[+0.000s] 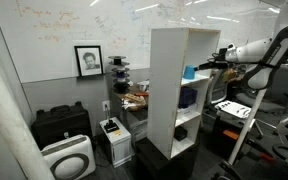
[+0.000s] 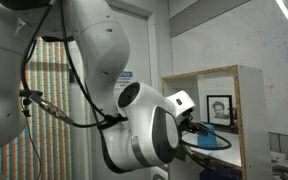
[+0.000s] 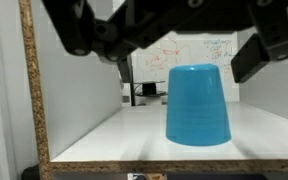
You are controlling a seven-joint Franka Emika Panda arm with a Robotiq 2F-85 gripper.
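An upside-down blue cup [image 3: 197, 108] stands on the white upper shelf [image 3: 134, 140], close to its front edge in the wrist view. My gripper is open, its dark fingers [image 3: 264, 50] spread to the left and right above the cup's level in the picture. Nothing lies between them. From exterior view 1, the cup [image 1: 189, 72] sits inside the shelf unit, and the gripper [image 1: 216, 62] is at its open right side, apart from the cup. In exterior view 2 the arm partly hides the cup [image 2: 216, 141].
The shelf unit's side panel [image 1: 165, 95] rises beside the cup. Dark items [image 1: 187, 98] sit on the shelf below. Around the cup the upper shelf is bare. A framed portrait [image 1: 88, 60] hangs on the far wall.
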